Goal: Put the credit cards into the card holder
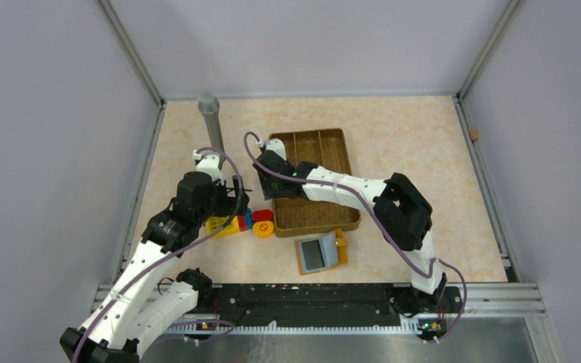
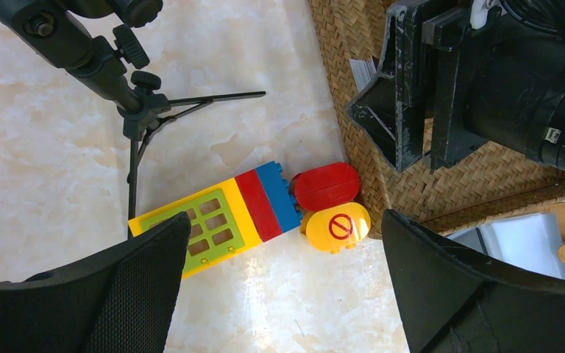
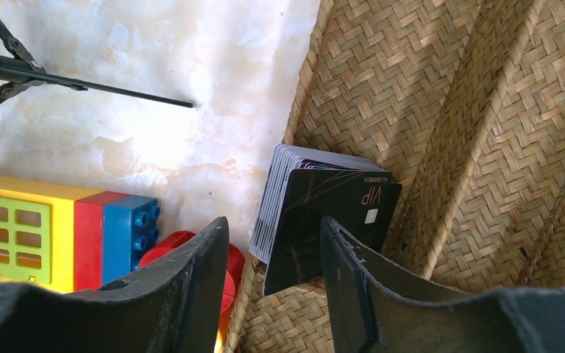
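A stack of cards with a black VIP card on top leans in the left part of the woven tray. Above it, my right gripper is part open; its right finger overlaps the black card in its wrist view, and whether it touches cannot be told. Nothing is clamped between those fingers. The tan card holder lies unfolded in front of the tray, its pale sleeve partly showing in the left wrist view. Over the toy bricks, my left gripper stands open and empty.
Toy bricks lie left of the tray, with red and yellow pieces close against its wall. A black stand rises behind them. Dividers split the tray. The table's right side is clear.
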